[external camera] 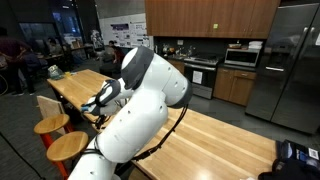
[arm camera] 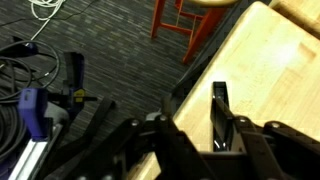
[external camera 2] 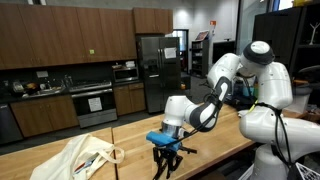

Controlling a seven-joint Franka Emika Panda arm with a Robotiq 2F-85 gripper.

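Note:
My gripper hangs near the table's edge in the wrist view, its dark fingers [arm camera: 222, 110] apart. No object shows clearly between them. In exterior view 2 the gripper [external camera 2: 165, 163] points down over the wooden table [external camera 2: 205, 143]. Exterior view 1 has the gripper small and dark at the end of the white arm [external camera: 172, 82], over the left part of the table. A crumpled white cloth [external camera 2: 80, 158] lies on the table in exterior view 2.
Wooden stools [external camera: 52, 124] stand left of the table. Beyond its edge is the grey floor [arm camera: 120, 55], with a stool's red legs [arm camera: 200, 30] close by. A black item [external camera: 298, 160] sits at the table's right end. Much of the tabletop [external camera: 205, 140] is bare.

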